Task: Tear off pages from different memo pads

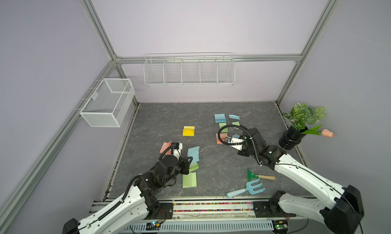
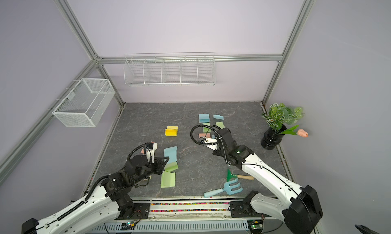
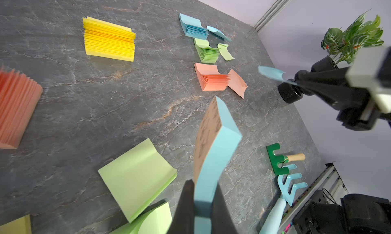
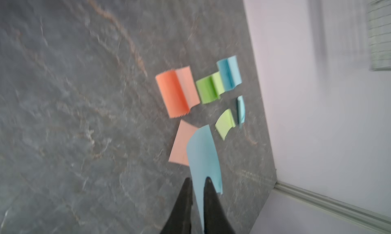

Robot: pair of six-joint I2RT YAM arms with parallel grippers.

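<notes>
My left gripper is shut on a blue memo pad, held upright above the table. My right gripper is shut on a single loose blue page, which curls out past its fingertips, well apart from the pad. Small folded pads in orange, green and blue stand in a row, with a loose pink page, green page and blue page beside them. A yellow pad, an orange pad and a green pad also rest on the table.
A green rake and a blue garden fork lie near the front edge. A potted plant stands at the right. White wire baskets hang at the left and back. Mid-table is largely clear.
</notes>
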